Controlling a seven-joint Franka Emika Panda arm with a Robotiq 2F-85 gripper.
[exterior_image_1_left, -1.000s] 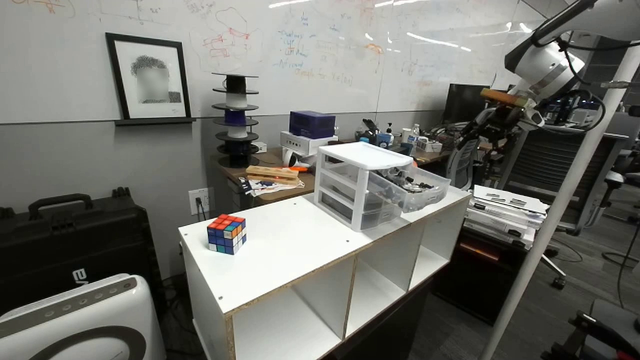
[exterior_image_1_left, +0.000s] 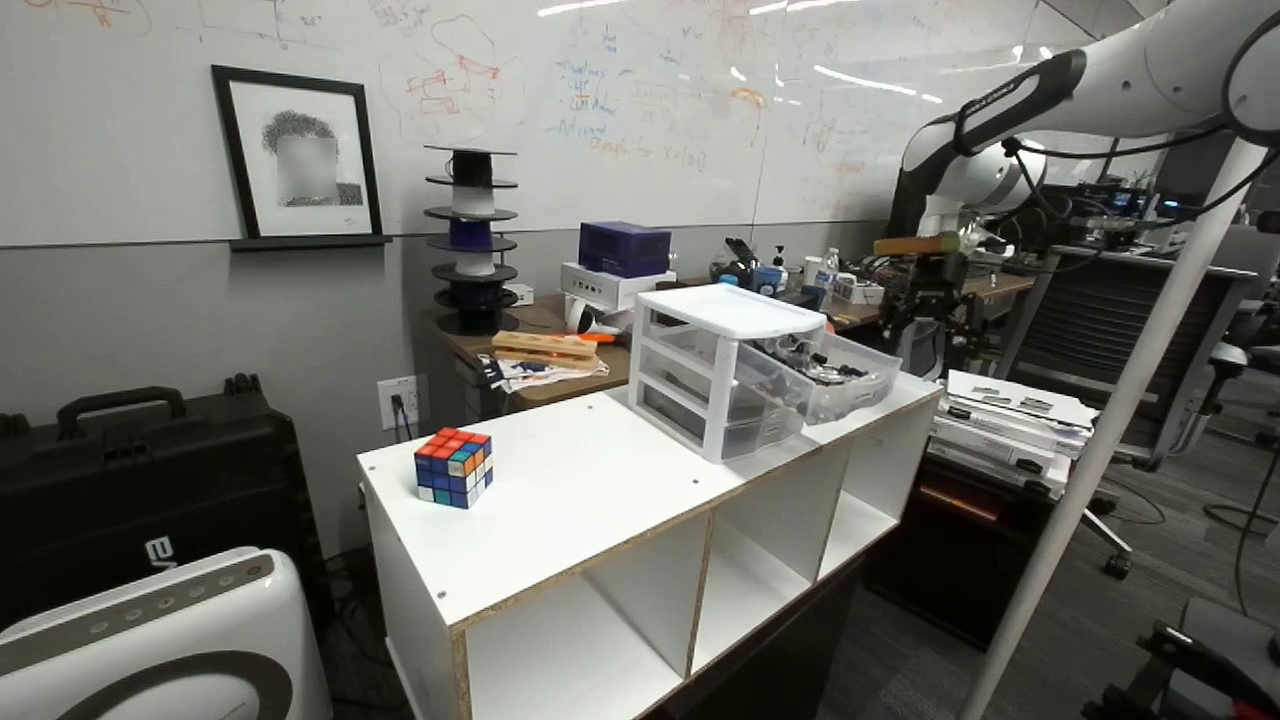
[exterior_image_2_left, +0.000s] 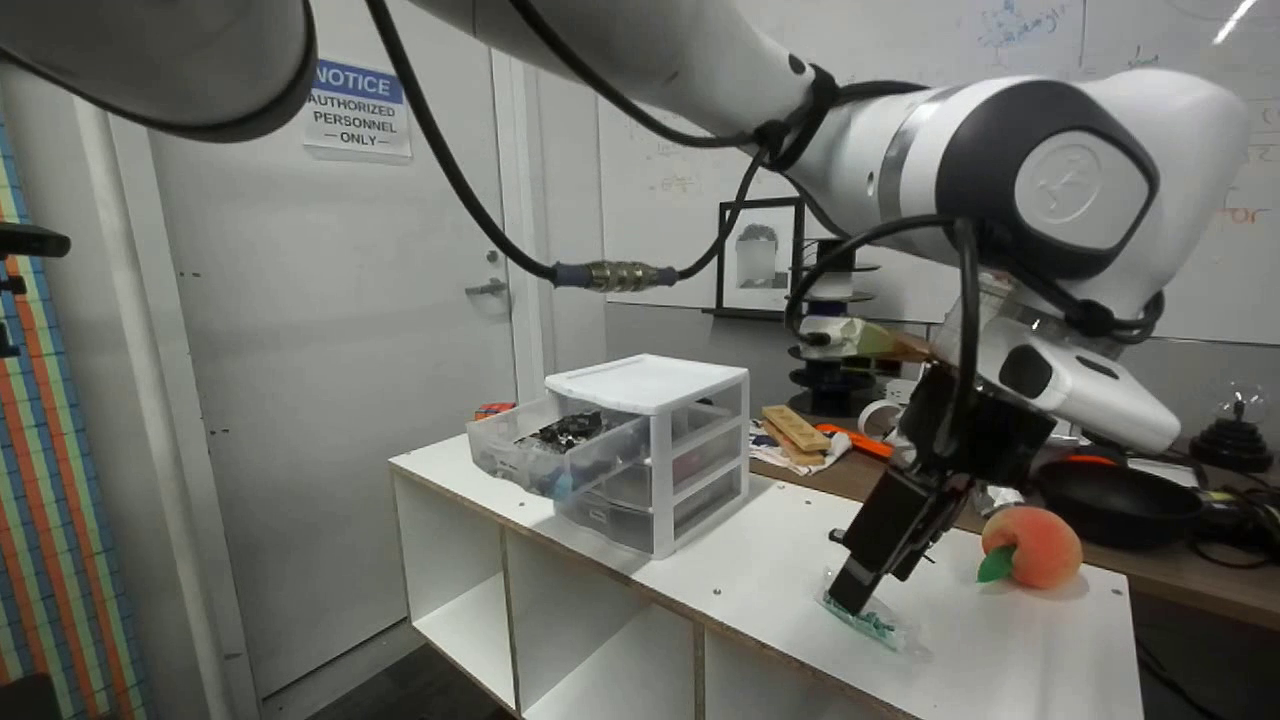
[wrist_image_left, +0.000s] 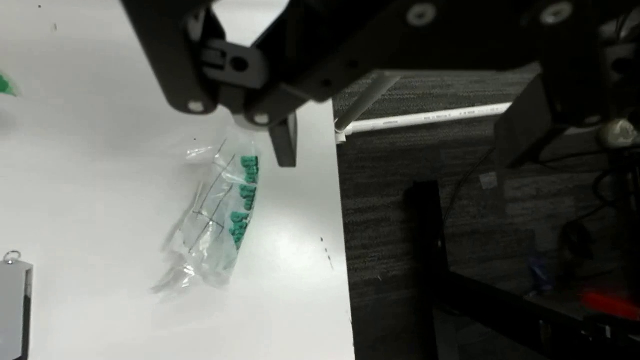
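A clear plastic bag (wrist_image_left: 210, 225) with green pieces lies on the white shelf top (wrist_image_left: 102, 198), close to its edge. The wrist view has my gripper open, its fingers wide apart and nothing between them. One finger pad (wrist_image_left: 283, 143) is just beside the green end of the bag; the other is out over the dark floor. In exterior view 2 the gripper (exterior_image_2_left: 861, 582) points down at a slant and overlaps the bag (exterior_image_2_left: 885, 629); contact cannot be told. A peach with a green leaf (exterior_image_2_left: 1034, 548) rests nearby on the same top.
A white drawer unit (exterior_image_2_left: 648, 384) stands on the shelf, its top drawer (exterior_image_2_left: 528, 450) pulled out and holding dark items. At the far end sits a Rubik's cube (exterior_image_1_left: 455, 468). A black pan (exterior_image_2_left: 1116, 498) is on the desk behind. The shelf top between cube and drawers is bare.
In exterior view 1 the arm has come lower and to the left, and the gripper has turned from slanted to pointing down. The cube and drawer unit have stayed put.
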